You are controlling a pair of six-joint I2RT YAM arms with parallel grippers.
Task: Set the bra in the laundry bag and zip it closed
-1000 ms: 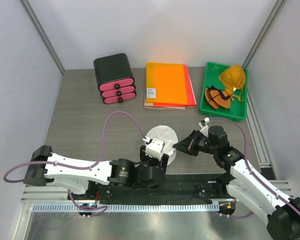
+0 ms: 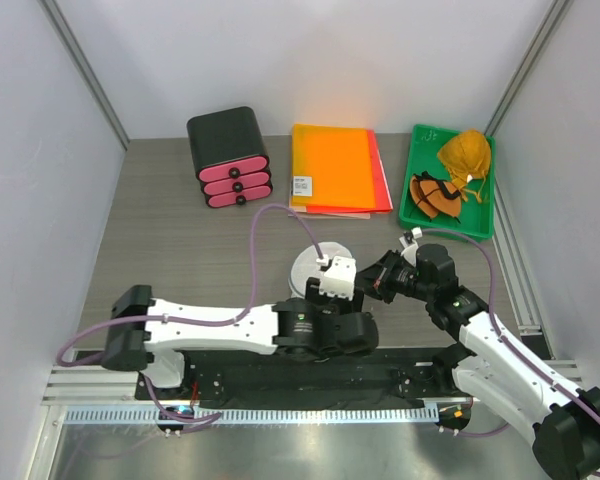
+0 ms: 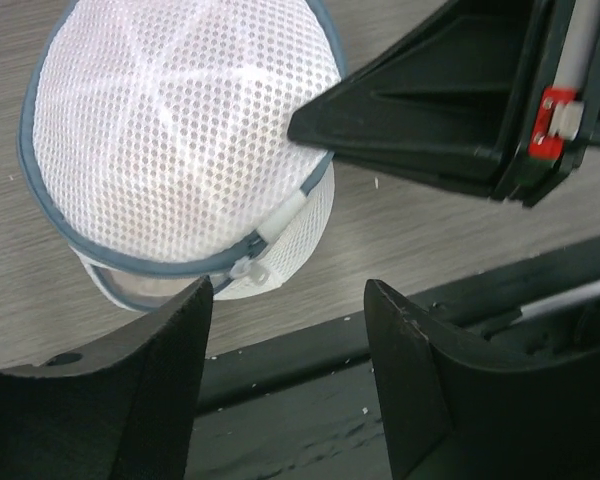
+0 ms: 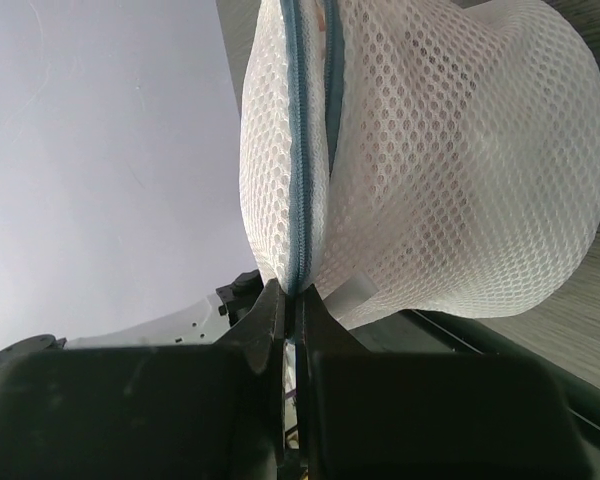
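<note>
The round white mesh laundry bag [image 2: 303, 263] lies on the table, partly hidden under my left gripper [image 2: 337, 293]. Its grey-blue trim and a small pale tab [image 3: 248, 268] show in the left wrist view, the tab lying beyond and between my left fingers, which stand apart and hold nothing. My right gripper is shut on the blue-grey edge band [image 4: 299, 180] of the bag. A sliver of peach [image 4: 321, 22] shows between two bands there; I cannot tell whether it is the bra, which is not clearly visible.
At the back stand a black box with pink drawers [image 2: 231, 155] and orange and red folders [image 2: 333, 170]. A green tray [image 2: 416, 160] at the back right holds a mustard pouch [image 2: 465, 155] and brown items with black straps [image 2: 436, 196]. The table's left side is clear.
My left gripper has moved to the right, close to the right gripper, and now covers the bag's right part. The right arm has shifted only slightly, staying at the bag's edge.
</note>
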